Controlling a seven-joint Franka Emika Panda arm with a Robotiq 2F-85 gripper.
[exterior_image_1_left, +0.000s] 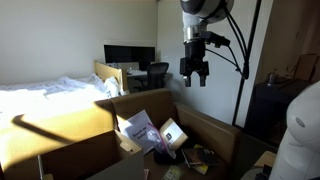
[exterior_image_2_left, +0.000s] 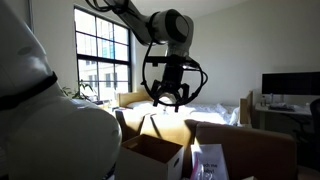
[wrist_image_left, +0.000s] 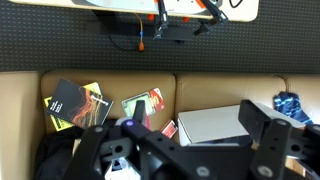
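Note:
My gripper (exterior_image_1_left: 194, 80) hangs high above the brown sofa (exterior_image_1_left: 150, 104), its two fingertips apart and nothing visible between them. In the second exterior view the gripper (exterior_image_2_left: 171, 101) points downward, well clear of everything below. Below, the wrist view has a dark book (wrist_image_left: 78, 104) on a yellow one at the left and a small green-and-red book (wrist_image_left: 143, 104) near the middle. A white box (wrist_image_left: 213, 123) lies right of centre, partly hidden by the gripper. A white printed item (exterior_image_1_left: 139, 129) leans against the sofa back.
An open cardboard box (exterior_image_2_left: 150, 157) stands on the sofa side. Something blue and patterned (wrist_image_left: 290, 106) lies at the far right in the wrist view. Behind are a bed (exterior_image_1_left: 55, 94), a desk chair (exterior_image_1_left: 157, 75) and a monitor (exterior_image_1_left: 130, 56). Air around the gripper is free.

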